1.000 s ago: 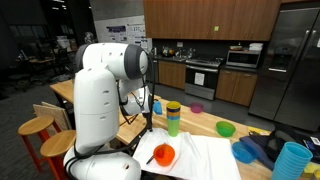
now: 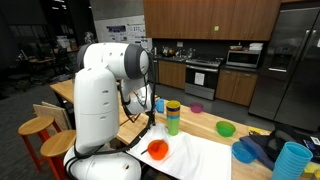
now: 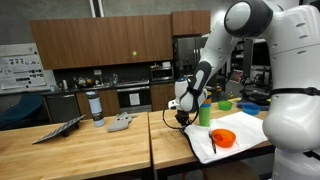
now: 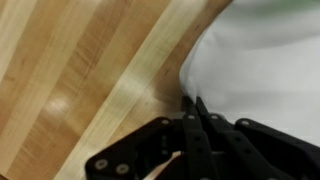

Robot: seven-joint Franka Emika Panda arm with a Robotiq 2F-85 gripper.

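A white cloth (image 2: 205,155) lies spread on the wooden table, its edge drawn to a point at my gripper. In the wrist view the black fingers are shut at that edge, with the cloth (image 4: 245,75) gathered at their tips. Exterior view 1 has the gripper (image 2: 151,122) low over the table, left of the green and yellow stack. On the cloth rests an orange bowl (image 2: 157,149), with a dark stick (image 3: 213,146) beside it. How much cloth sits between the fingers is hidden.
A tall green and yellow stack (image 2: 173,118) stands close to the gripper. Farther right are a green bowl (image 2: 225,129), a blue bowl (image 2: 244,153) and a blue cylinder (image 2: 291,160). A kitchen sits behind the table. Bare wood (image 3: 90,150) extends to the left in exterior view 2.
The orange bowl and the cloth have slid slightly left and away from the camera in exterior view 1. My gripper has shifted a little the same way; the green and yellow stack shows little change.
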